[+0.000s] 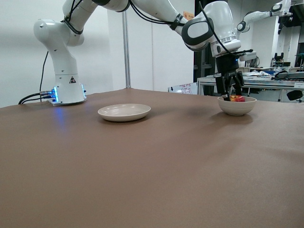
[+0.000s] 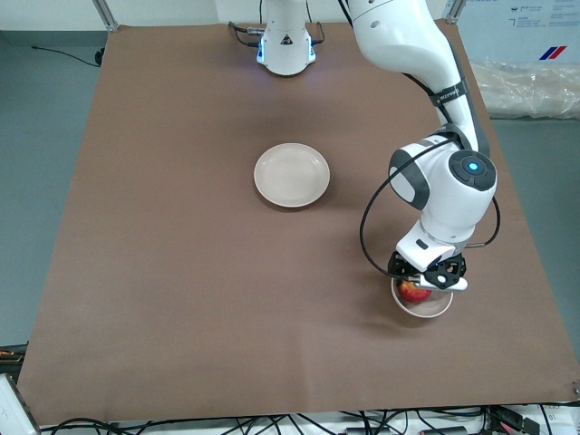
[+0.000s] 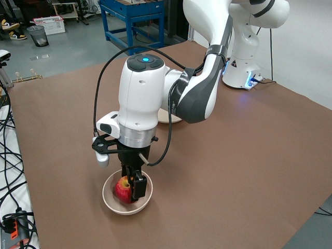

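Observation:
A red apple sits in a white bowl, also seen in the top view as a bowl and in the left view as a bowl. My black gripper reaches down into that bowl at the apple; in the top view its gripper fingertips are partly behind the rim. Whether the fingers are open or shut on the apple I cannot tell. An empty white plate lies apart, near the middle of the table, partly hidden behind the arm in the right view.
The brown table is otherwise clear, with wide free room around the plate. Cables and small devices lie beyond the table edge at the bottom of the left view. The arm's base stands at the back.

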